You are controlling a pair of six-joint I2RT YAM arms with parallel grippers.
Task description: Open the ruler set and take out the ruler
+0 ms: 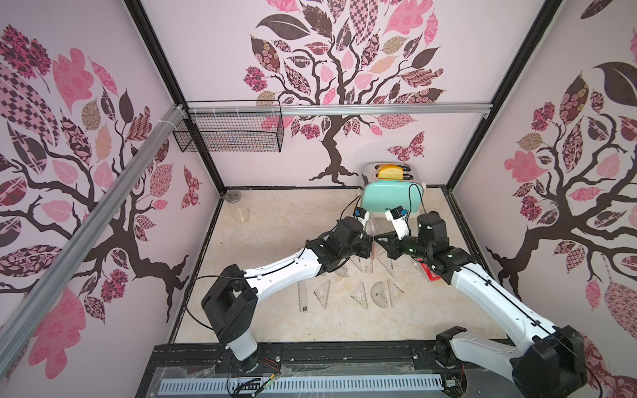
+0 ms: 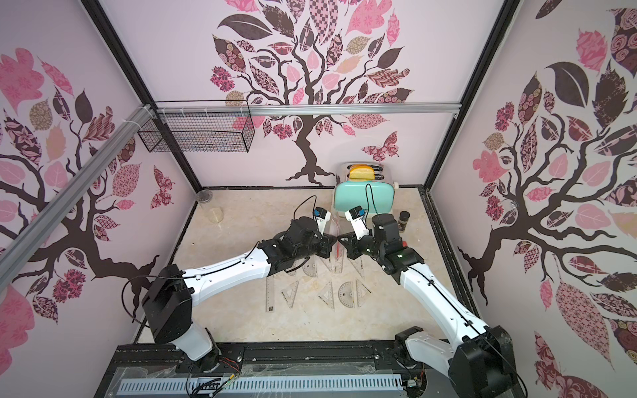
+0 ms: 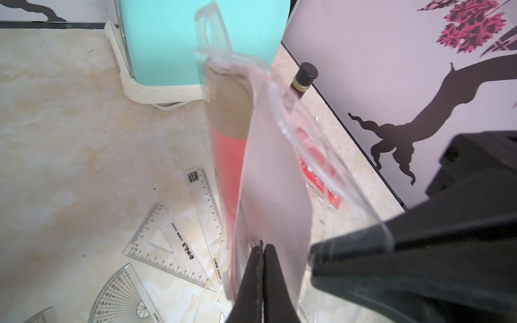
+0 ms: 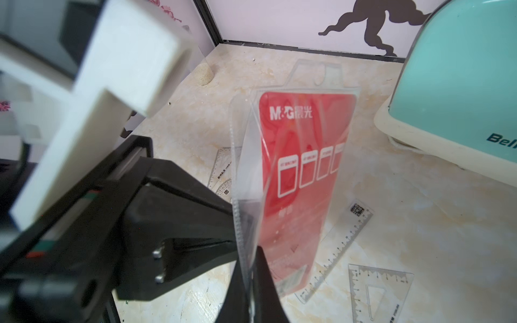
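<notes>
The ruler set pouch point(image 4: 301, 193), clear plastic with a red M&G card, hangs upright between both grippers above the table. My right gripper is shut on the pouch's edge. My left gripper is shut, its tips at the pouch's other side; whether they pinch plastic is hard to tell. Loose clear rulers, triangles point(image 3: 161, 242) and protractors point(image 3: 121, 296) lie on the table beneath.
A mint toaster point(image 1: 391, 195) stands at the back right, with a dark bottle point(image 2: 403, 219) beside it and a red package point(image 1: 431, 272) at right. A glass point(image 1: 235, 205) sits back left. The left table is otherwise clear.
</notes>
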